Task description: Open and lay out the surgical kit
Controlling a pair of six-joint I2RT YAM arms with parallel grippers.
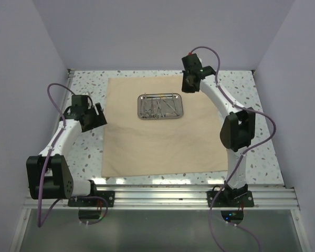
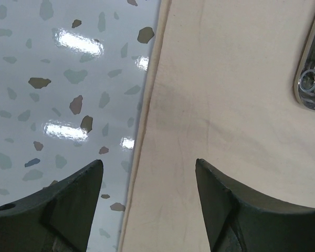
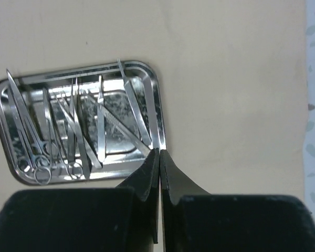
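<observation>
The metal tray (image 1: 160,117) lies on the tan cloth, holding several silver instruments. In the right wrist view, ring-handled tools (image 3: 26,126) crowd its left half. Slim, flat handles lie farther right: one short and straight (image 3: 101,123), one diagonal (image 3: 115,121), and one (image 3: 134,105) by the right end with its tip over the far rim. Which is the scalpel handle I cannot tell for sure. My right gripper is shut with nothing between its fingers, raised beyond the tray's right end. My left gripper stands open and empty over the cloth's left edge.
Bare cloth (image 1: 163,147) spreads in front of the tray, with wide free room. Speckled tabletop (image 1: 252,142) shows around the cloth. Purple cables (image 1: 268,115) loop beside the arms.
</observation>
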